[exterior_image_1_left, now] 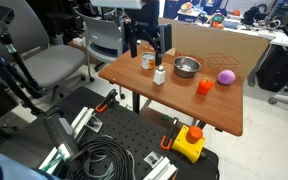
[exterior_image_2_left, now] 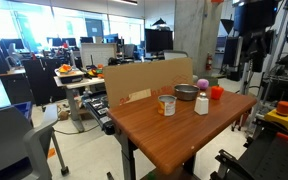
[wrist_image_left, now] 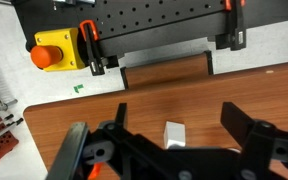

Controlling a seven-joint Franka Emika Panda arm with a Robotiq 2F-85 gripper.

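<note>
My gripper (exterior_image_1_left: pixel 147 47) hangs above the table (exterior_image_1_left: pixel 122 73), its two dark fingers spread and nothing between them. A white bottle (exterior_image_1_left: pixel 159 76) stands upright on the wood, below and a little to the right of the gripper. The wrist view has the bottle (wrist_image_left: pixel 174 134) low in the picture, between the fingers but well beneath them. Near it are a metal bowl (exterior_image_1_left: pixel 187 68), a small cup (exterior_image_1_left: pixel 147 61), a red-orange object (exterior_image_1_left: pixel 205 87) and a purple round object (exterior_image_1_left: pixel 226 77). In the second exterior view the gripper (exterior_image_2_left: pixel 258 68) is at the upper right.
A brown board (exterior_image_1_left: pixel 209 47) rises along the table's far edge. At the near side lies a black perforated base (exterior_image_1_left: pixel 134 130), with a yellow box (exterior_image_1_left: pixel 189 146) topped by an orange-red button beside it. Bare wood shows at the table's near right.
</note>
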